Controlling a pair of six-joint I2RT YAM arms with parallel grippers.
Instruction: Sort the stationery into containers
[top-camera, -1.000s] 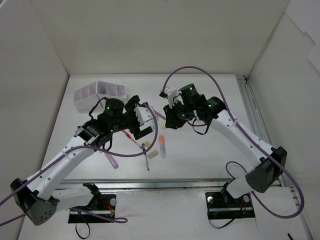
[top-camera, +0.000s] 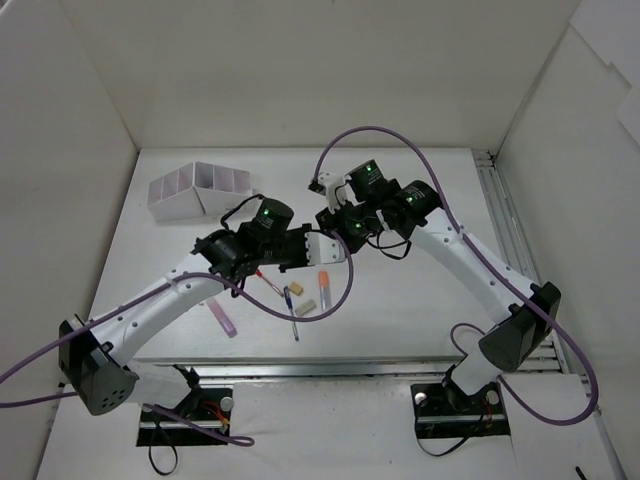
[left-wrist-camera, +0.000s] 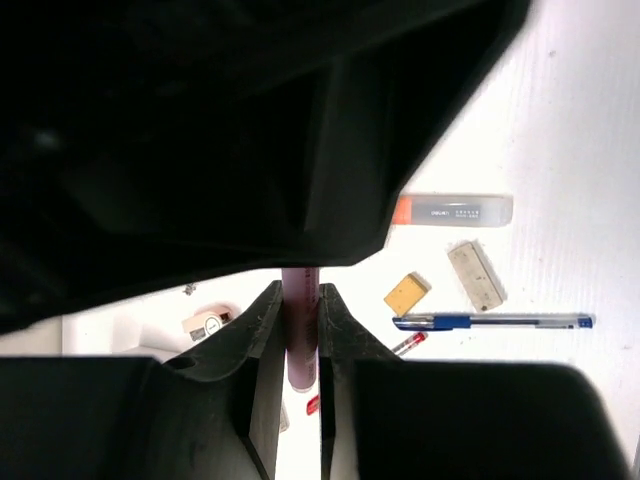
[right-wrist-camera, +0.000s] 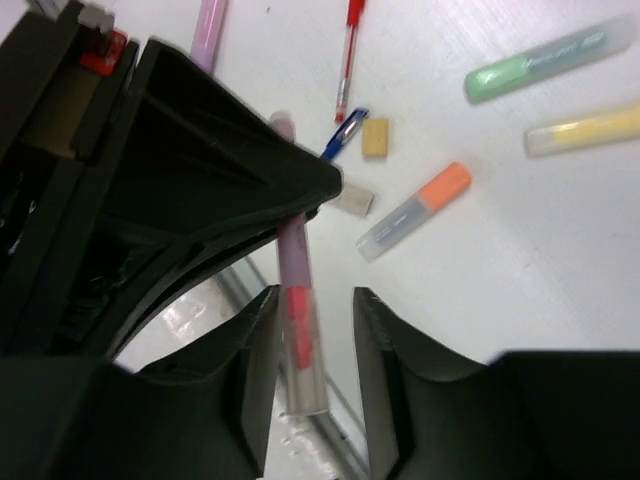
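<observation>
My left gripper is shut on a pink marker, which passes between its fingers. In the right wrist view, the same marker's reddish, clear end sits between the fingers of my right gripper. Those fingers stand apart, so the right gripper is part open around the marker, with a clear gap on one side. Both grippers meet above the table in the top view, hiding the marker there. A white compartment container is at the back left.
Lying loose are an orange-capped marker, a green marker, a yellow marker, a blue pen, a red pen, a grey eraser, a yellow eraser and a purple marker. The table's right side is clear.
Over the last second my left gripper has swung right to meet the right one. The pink marker, visible between them a second ago, is now hidden from above. The right arm has shifted slightly left.
</observation>
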